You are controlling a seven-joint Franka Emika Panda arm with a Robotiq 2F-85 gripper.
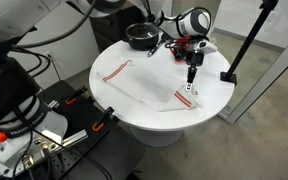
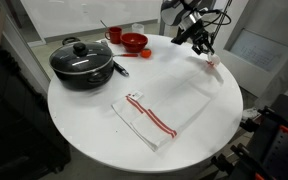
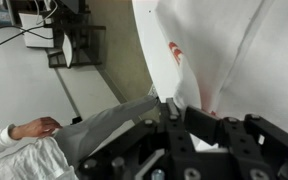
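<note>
A white towel with red stripes (image 1: 178, 102) lies across the white round table. My gripper (image 1: 190, 84) is over the table's right part, shut on a corner of this towel. The held part rises a little from the tabletop. In the second exterior view, the gripper (image 2: 207, 50) is at the far right, with some raised cloth (image 2: 212, 61) beneath it; the striped other end (image 2: 151, 118) lies flat near the middle. From the wrist, the cloth (image 3: 246, 70) runs up to the gripper, whose fingertips are partly hidden by its folds.
A black lidded pot (image 2: 82, 64) stands towards the table's back left. Near it are a red bowl (image 2: 134, 43), a red mug (image 2: 114, 35) and a small orange-red item (image 2: 146, 56). A black post (image 1: 246, 40) stands beside the table.
</note>
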